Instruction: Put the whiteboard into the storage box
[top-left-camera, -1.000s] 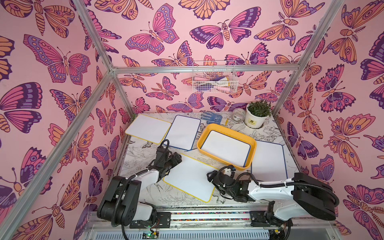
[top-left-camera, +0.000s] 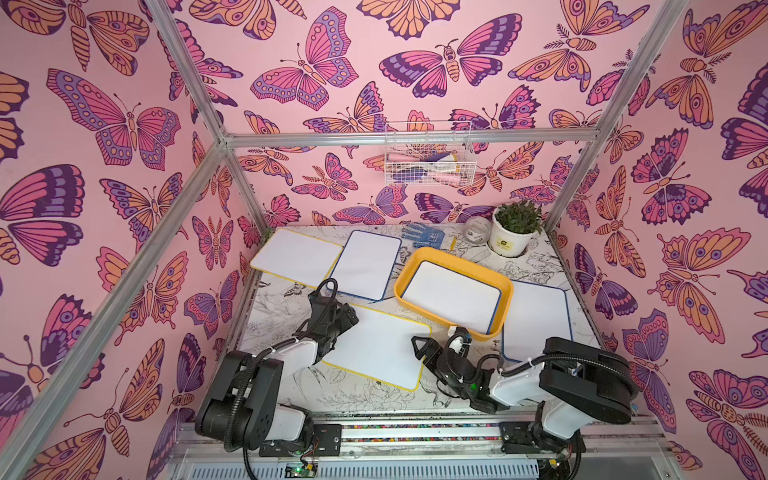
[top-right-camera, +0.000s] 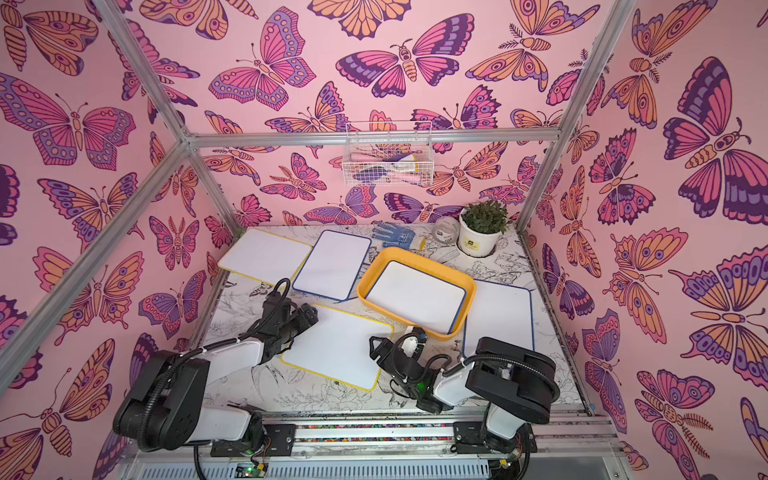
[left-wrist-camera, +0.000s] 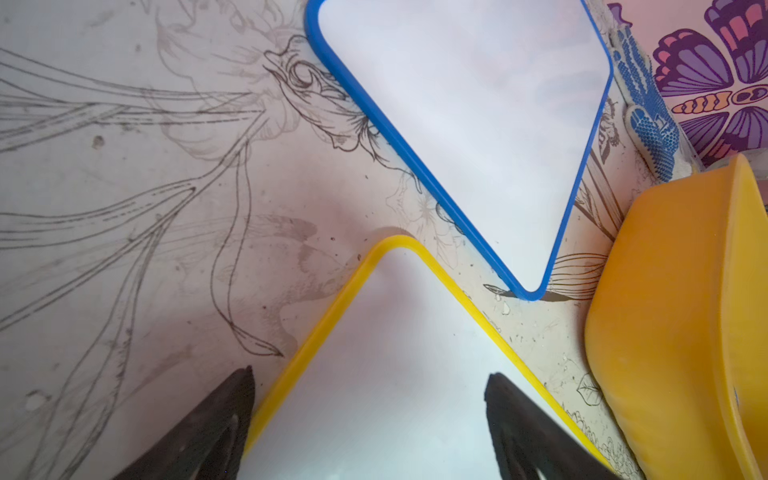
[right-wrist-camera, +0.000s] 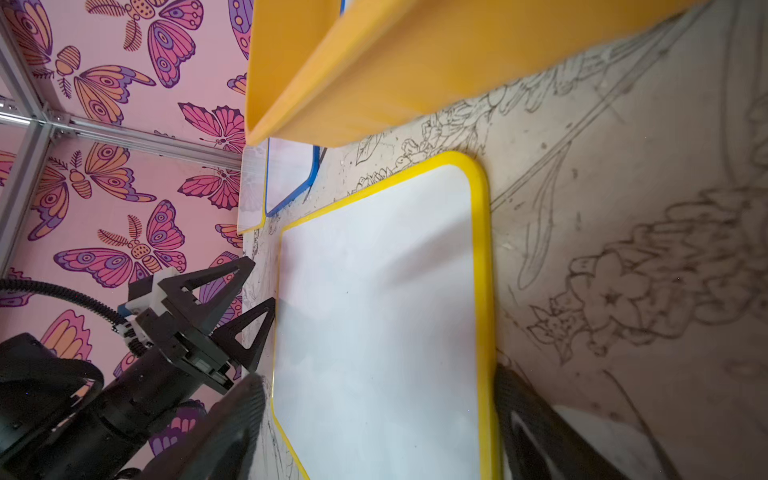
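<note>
A white whiteboard with a yellow rim (top-left-camera: 376, 348) lies at the front middle of the table. My left gripper (top-left-camera: 352, 316) is over its left end, and in the left wrist view the open fingers (left-wrist-camera: 220, 424) stand wide apart with the board's corner part between them. At the board's right end is my right gripper (top-left-camera: 424, 349); its fingers (right-wrist-camera: 240, 432) are apart in the right wrist view, one over the white face and one close along the yellow edge. Contact there cannot be made out. The yellow storage box (top-left-camera: 509, 292) stands behind, holding a blue-rimmed whiteboard (top-left-camera: 452, 296).
Another yellow-rimmed board (top-left-camera: 296, 256) and a blue-rimmed board (top-left-camera: 368, 264) lie at the back left. One more blue-rimmed board (top-left-camera: 537, 320) lies right of the box. Blue gloves (top-left-camera: 424, 235) and a potted plant (top-left-camera: 512, 232) are at the back.
My right arm has shifted, its gripper moving slightly toward the back and its elbow moving left. The front board's right end has moved a little away from the front edge. My left arm barely differs.
</note>
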